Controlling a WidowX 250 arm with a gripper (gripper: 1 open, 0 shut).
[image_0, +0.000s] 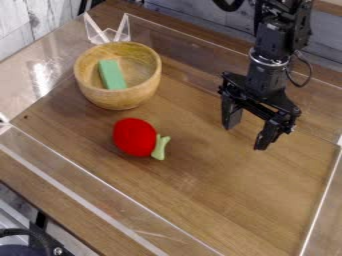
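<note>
My black gripper (259, 122) is low over the wooden table at the centre right, its two fingers spread open with nothing seen between them. A red round object (135, 136) with a small green tip lies on the table to its lower left, well apart from it. A round yellow-tan bowl (135, 91) at the upper left holds a green block (111, 73).
A clear plastic piece (107, 28) stands behind the bowl. The table (201, 200) is otherwise bare across the front and middle. Its left edge borders a dark gap and a pale surface at the far left.
</note>
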